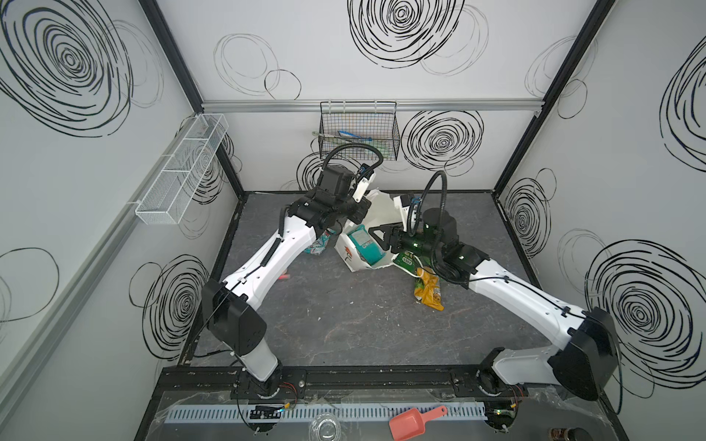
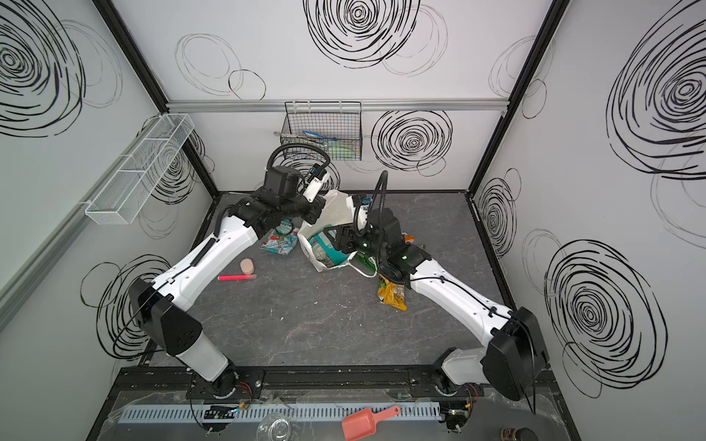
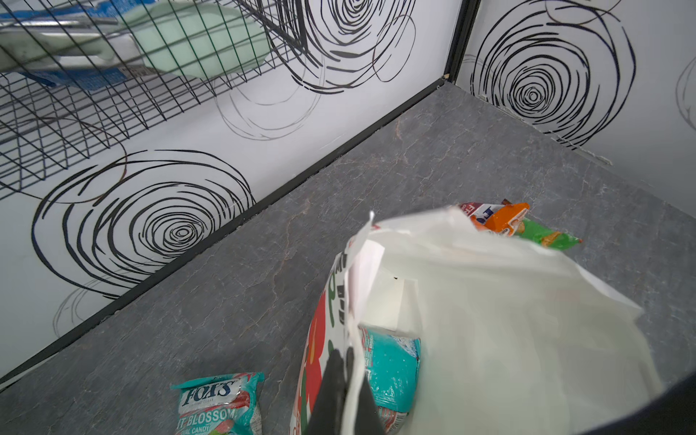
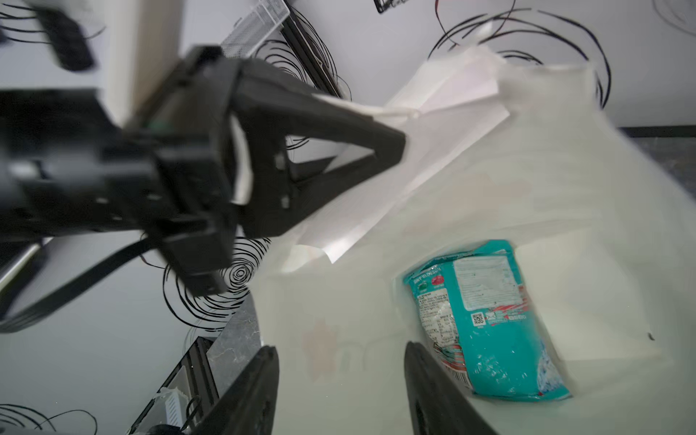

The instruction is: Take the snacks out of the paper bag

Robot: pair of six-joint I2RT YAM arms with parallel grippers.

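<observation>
The white paper bag [image 3: 507,326] stands open at the middle back, a teal snack packet [image 4: 485,319] inside it. My left gripper is shut on the bag's rim, which runs up between its fingers. My right gripper is open at the bag's mouth, above the packet, with nothing between its fingers.
A Fox's candy packet [image 3: 217,406] lies left of the bag. A yellow packet [image 1: 428,292] and green packets lie at its right. A pink cylinder [image 2: 246,266] and red stick [image 2: 235,277] lie front left. A wire basket [image 1: 359,132] hangs behind. The front floor is otherwise clear.
</observation>
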